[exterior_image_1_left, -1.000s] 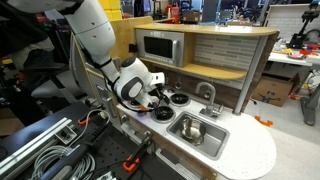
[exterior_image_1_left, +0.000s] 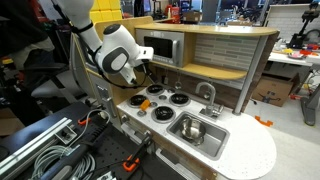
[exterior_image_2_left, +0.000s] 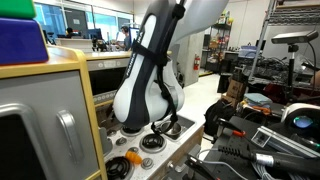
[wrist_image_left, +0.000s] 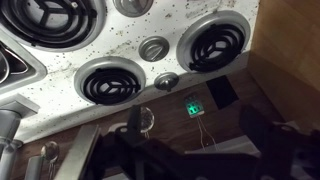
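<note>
My gripper is open in the wrist view, its dark fingers spread at the lower edge with nothing seen between them. It points down over the front of the stove, where black coil burners (wrist_image_left: 111, 85) and round knobs (wrist_image_left: 154, 48) show. The white arm (exterior_image_1_left: 114, 52) is raised at the left end of the counter in exterior view 1; the fingertips are hard to make out there. A small orange item (exterior_image_1_left: 145, 104) lies among the burners, and in exterior view 2 the orange item (exterior_image_2_left: 134, 158) shows in front of the arm.
A metal pot (exterior_image_1_left: 194, 130) sits in the sink (exterior_image_1_left: 211, 142), with a faucet (exterior_image_1_left: 209, 97) behind it. A microwave (exterior_image_1_left: 160, 46) and a wooden shelf (exterior_image_1_left: 215, 70) stand at the back. The white counter (exterior_image_1_left: 248, 152) right of the sink is clear.
The arm has risen and drawn back to the left, away from the burners. The orange item and more of the stove top now show where the arm covered them.
</note>
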